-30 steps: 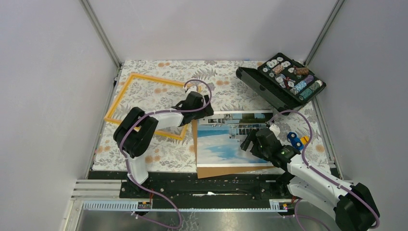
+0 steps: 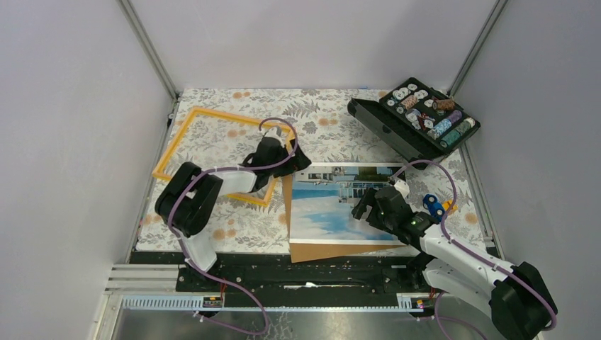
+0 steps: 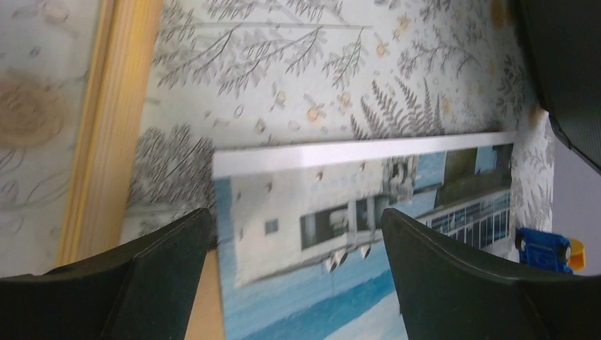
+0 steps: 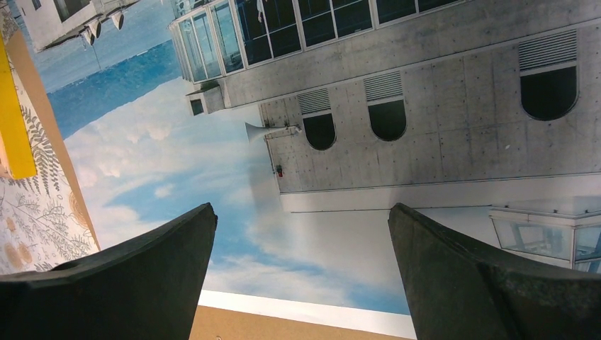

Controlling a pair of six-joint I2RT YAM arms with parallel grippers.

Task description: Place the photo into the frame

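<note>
The photo (image 2: 326, 212), a building under blue sky with a white border, lies flat on a brown backing board (image 2: 312, 252) that shows along its left and front sides. To its left on the cloth lies the empty yellow frame (image 2: 173, 145). My left gripper (image 2: 305, 157) is open near the photo's back left corner; the left wrist view shows nothing held between its fingers, with the photo's white edge (image 3: 340, 152) beyond them. Over the right part of the photo, my right gripper (image 2: 361, 211) stands open, the printed wall (image 4: 439, 134) showing past its empty fingers (image 4: 156, 262).
An open black case (image 2: 397, 127) with spools stands at the back right. A blue and yellow toy (image 2: 436, 207) sits right of the photo, near my right arm. Patterned cloth (image 2: 333, 120) is bare behind the photo.
My left gripper drew back left from the photo's back left corner. The photo has shifted very slightly. The right arm barely moved.
</note>
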